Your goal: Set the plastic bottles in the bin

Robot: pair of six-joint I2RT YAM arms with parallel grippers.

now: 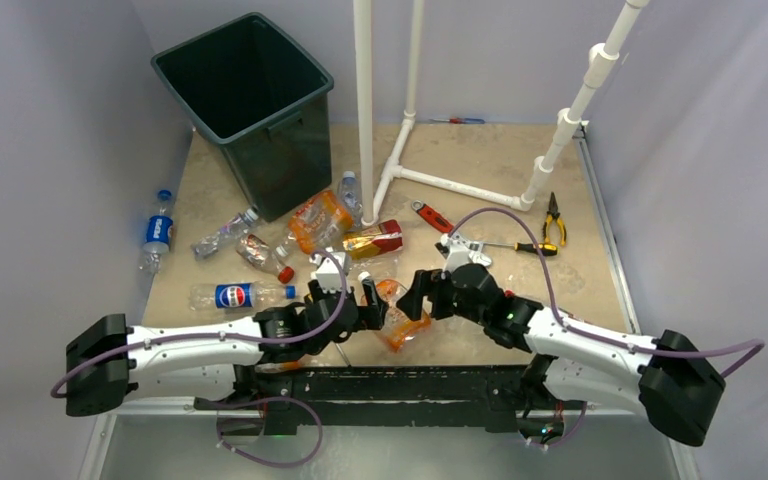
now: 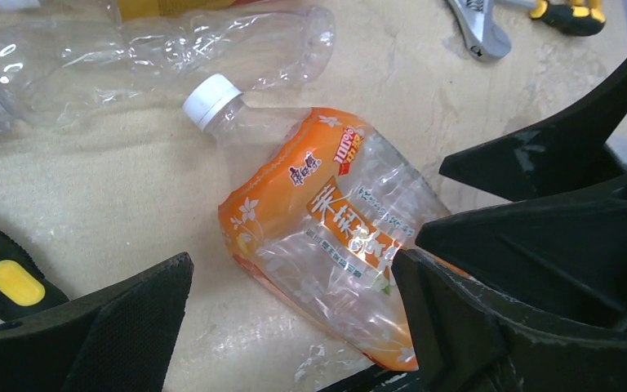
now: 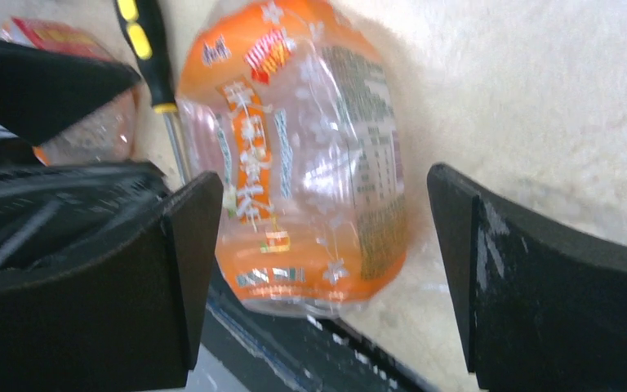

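An orange-labelled plastic bottle (image 2: 310,220) with a white cap lies flat on the table between my grippers. My left gripper is open over it, fingers either side of its lower part. My right gripper is open too, its fingers straddling the same bottle (image 3: 294,163) from above. A clear bottle (image 2: 155,57) lies just behind it. More bottles, such as the Pepsi bottle (image 1: 232,296) and a blue-labelled bottle (image 1: 157,230), lie at the left. The green bin (image 1: 280,160) stands at the back left.
White pipe frame (image 1: 460,186) stands at the back. An adjustable wrench (image 2: 478,33), pliers (image 1: 554,218) and a screwdriver (image 3: 153,65) lie at the right. The table (image 1: 470,150) has bare space at the back right.
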